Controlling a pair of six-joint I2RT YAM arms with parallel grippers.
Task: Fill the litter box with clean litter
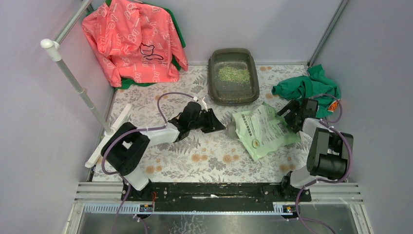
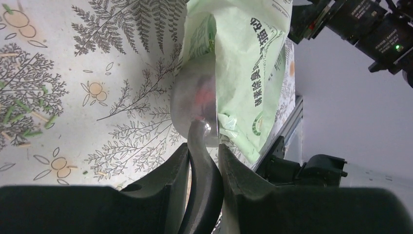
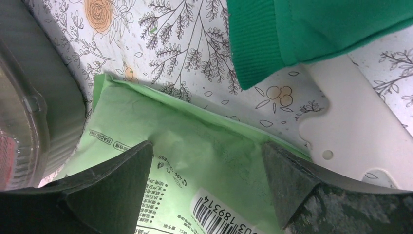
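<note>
My left gripper is shut on the dark handle of a metal scoop, whose bowl points right. The bowl sits at the left, open end of the green litter bag, partly covered by the bag's folded film; its contents cannot be made out. On the bag's right end rests my right gripper, its fingers wide apart over the printed film. Behind the bag stands the dark litter box, with a thin patch of pale green litter in the middle of its floor.
Right of the box lies a green cloth, close to the right arm. A coral garment hangs at the back left. Loose pellets are scattered on the patterned table, which is open at the front middle.
</note>
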